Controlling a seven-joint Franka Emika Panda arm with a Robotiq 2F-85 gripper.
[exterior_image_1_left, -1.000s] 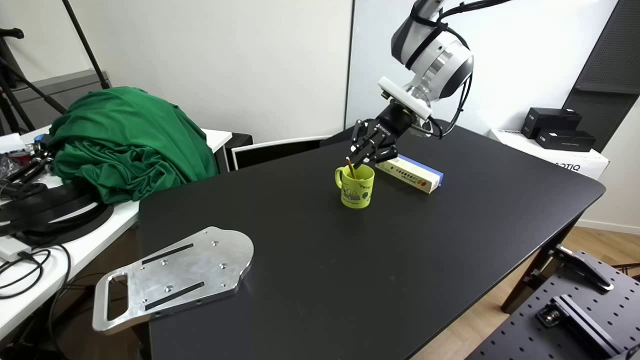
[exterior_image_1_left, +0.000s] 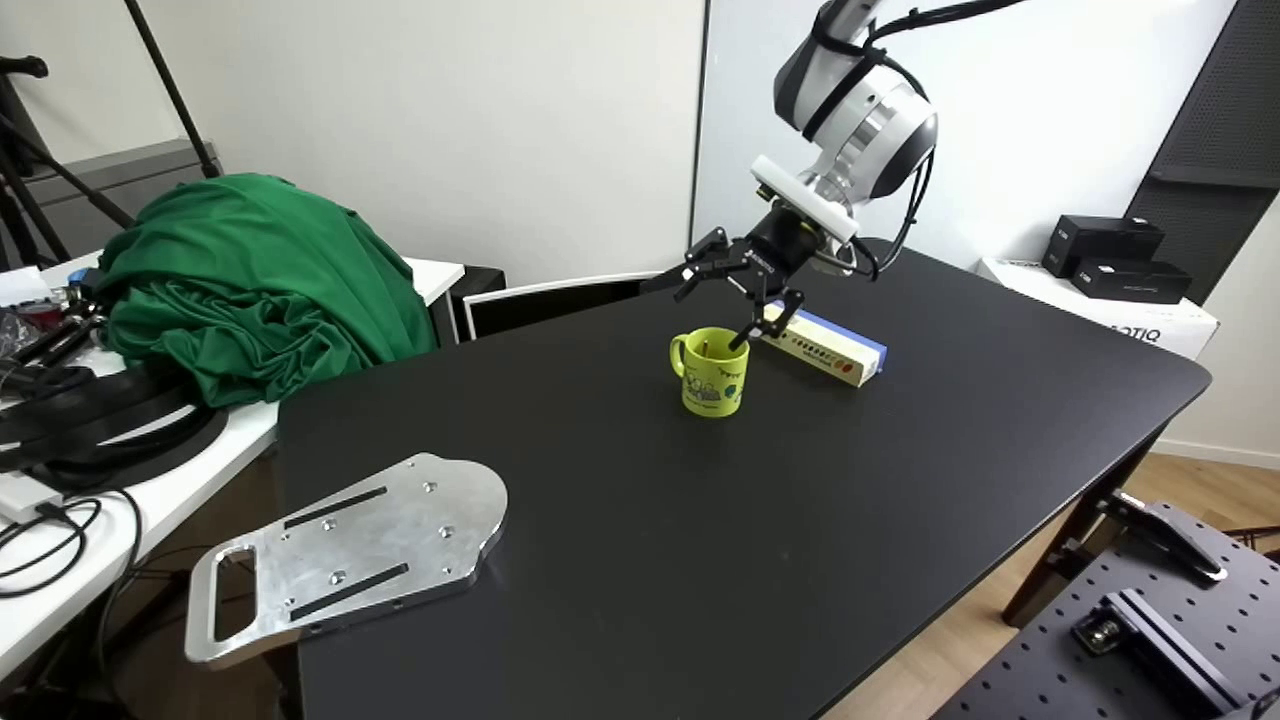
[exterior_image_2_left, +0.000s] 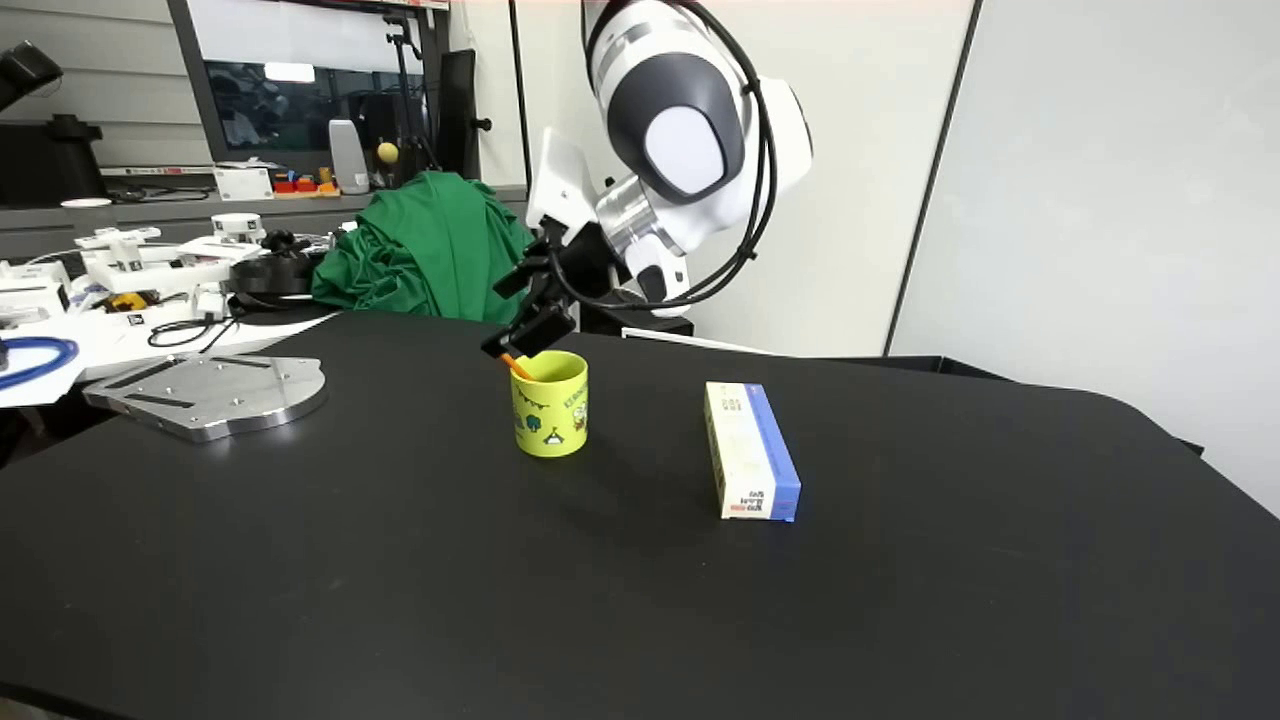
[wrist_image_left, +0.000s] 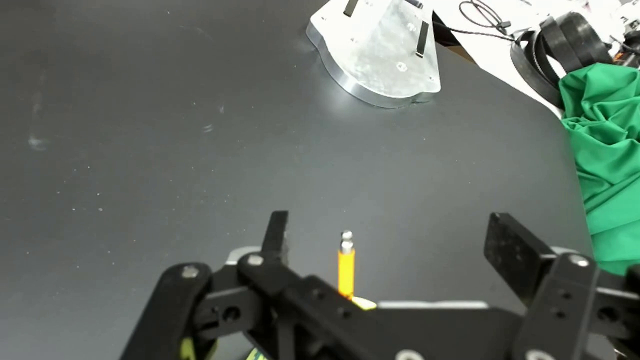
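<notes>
A lime-yellow mug (exterior_image_1_left: 713, 390) with printed pictures stands upright on the black table. In exterior view 2 an orange pen (exterior_image_2_left: 517, 367) leans inside the mug (exterior_image_2_left: 552, 414), its upper end by the rim. My gripper (exterior_image_1_left: 710, 314) is open, tilted down just above the mug. Its fingers are spread wide in the wrist view, with the metal-tipped end of the pen (wrist_image_left: 346, 273) showing in the gap between them, touching neither finger. Most of the mug is hidden behind the gripper there. The pen's lower part is out of sight in the mug.
A white and blue box (exterior_image_2_left: 750, 454) lies on the table near the mug, on the right in exterior view 2. At the table's far side from it is a silver metal plate (exterior_image_1_left: 384, 540). Green cloth (exterior_image_1_left: 264, 288) is heaped on a side table. The front of the table is clear.
The gripper's fingers have spread apart, and the arm has shifted slightly. The pen, earlier at the closed fingers and sticking up above the rim, now sits lower in the mug. The mug has stayed put.
</notes>
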